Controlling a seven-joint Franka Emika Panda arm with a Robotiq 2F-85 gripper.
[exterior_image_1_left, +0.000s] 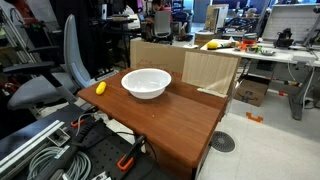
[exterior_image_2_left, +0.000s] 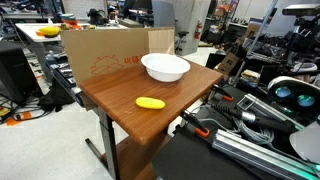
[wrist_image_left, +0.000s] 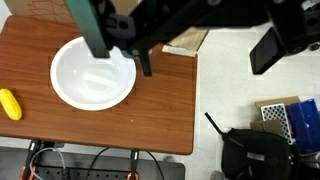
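A white bowl stands upright on the brown wooden table, and no object shows inside it. Apart from it, near the table's edge, lies a yellow elongated object. In the wrist view the bowl is at left and the yellow object is cut by the left border. My gripper is open above the scene, its dark fingers wide apart with table and floor visible between them. The left finger overlaps the bowl's rim in the picture, with no contact visible. Neither exterior view clearly shows the gripper.
Cardboard panels and a pale board wall off the table's far side. Bare tabletop lies to the bowl's right in exterior view 1. Cables and clamps line the near edge. A black bag rests on the floor.
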